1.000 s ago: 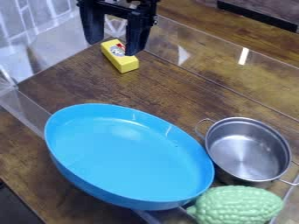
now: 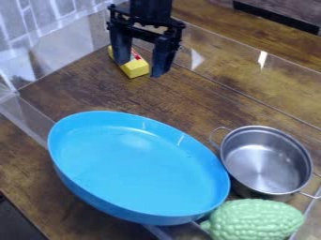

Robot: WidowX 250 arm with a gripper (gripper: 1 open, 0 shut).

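My black gripper (image 2: 141, 52) is at the top centre, open, with its fingers in the air in front of a small yellow block (image 2: 133, 67) with a red and white mark. The gripper partly hides the block, and whether it touches it I cannot tell.
A large blue oval pan (image 2: 131, 164) fills the lower left. To its right stand a steel pot (image 2: 264, 159) with two handles and a green bumpy object (image 2: 254, 220). The wooden counter (image 2: 75, 94) is clear around the block. Transparent walls edge it.
My gripper has moved down and to the right, over the yellow block, which now shows less behind it. The other things have stayed in place.
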